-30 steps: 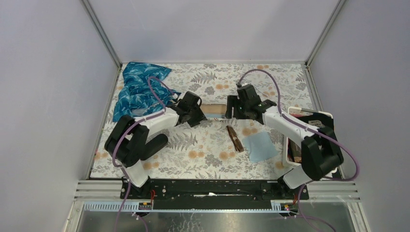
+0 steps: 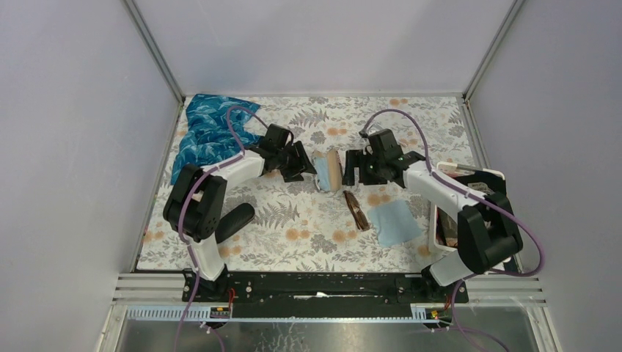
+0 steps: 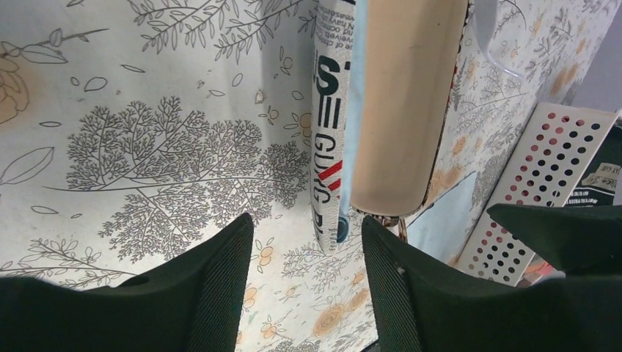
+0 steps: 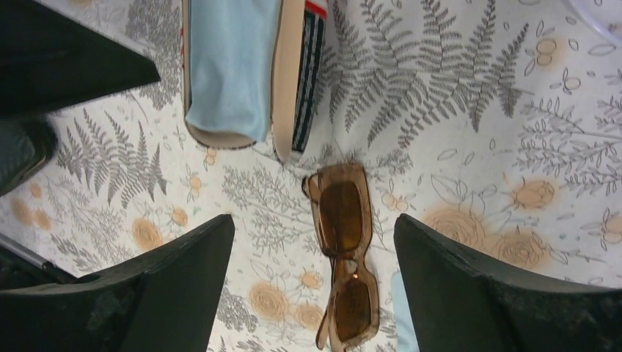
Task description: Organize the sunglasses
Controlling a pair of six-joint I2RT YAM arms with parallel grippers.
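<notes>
A small case with newspaper-print sides (image 3: 334,132) and tan inner faces (image 3: 407,95) stands between the grippers. It spreads apart in two parts, a light blue cloth (image 4: 231,66) inside one. To its left is my left gripper (image 2: 304,165), open and empty. My right gripper (image 2: 353,168) is just to its right, also open and empty. Brown sunglasses (image 2: 356,211) lie folded out lengthwise on the patterned cloth, nearer the front; the right wrist view has the sunglasses (image 4: 345,227) below the case, within the gap between the fingers.
A light blue cloth (image 2: 396,222) lies flat right of the sunglasses. A white basket (image 2: 433,238) with items stands at the right, partly hidden by the right arm. A black rounded case (image 2: 235,221) is at front left, blue crumpled plastic (image 2: 213,136) at back left.
The newspaper-print case has turned from lying left-to-right to pointing front-to-back. My right gripper moved slightly right. My left gripper shifted slightly. The sunglasses stayed put.
</notes>
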